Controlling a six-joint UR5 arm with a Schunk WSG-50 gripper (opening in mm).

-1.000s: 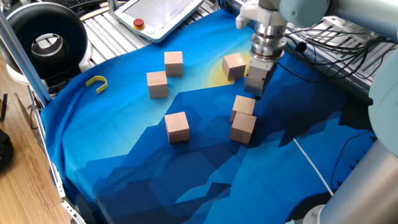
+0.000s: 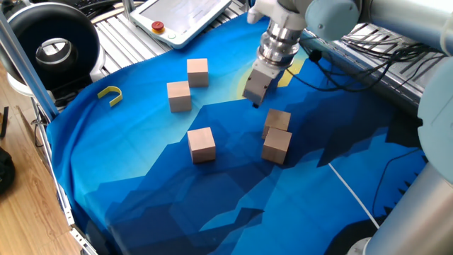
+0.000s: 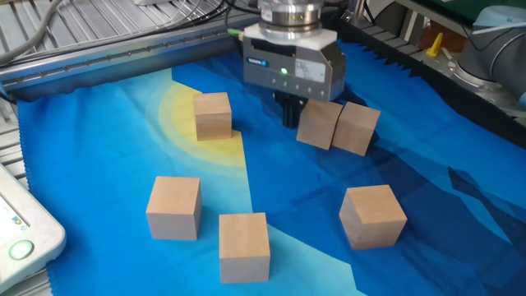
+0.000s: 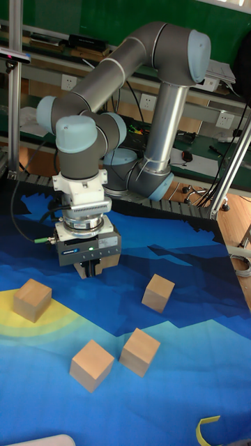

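Observation:
Several plain wooden cubes lie on the blue printed cloth. Two of them, one cube [image 3: 319,125] and its neighbour [image 3: 357,129], sit side by side just right of my gripper [image 3: 288,111] in exterior view 2. The gripper hangs above the cloth, its dark fingers close together with nothing visible between them. Left of it, another cube [image 3: 213,116] rests on the yellow patch; the gripper hides that one in exterior view 1. A lone cube [image 2: 202,145] stands mid-cloth. Farther off are two more, a cube [image 2: 197,72] and a cube [image 2: 179,97], set near each other.
A yellow hooked strip [image 2: 111,95] lies near the cloth's left edge. The teach pendant [image 2: 180,20] with its red button rests beyond the cloth, and loose cables [image 2: 382,60] run behind the arm. Bare cloth [image 2: 134,191] spreads across the near left.
Across exterior view 1 my gripper has moved left, from beside the pair of cubes to in front of the cube on the yellow patch, which it now covers. The visible cubes have stayed put.

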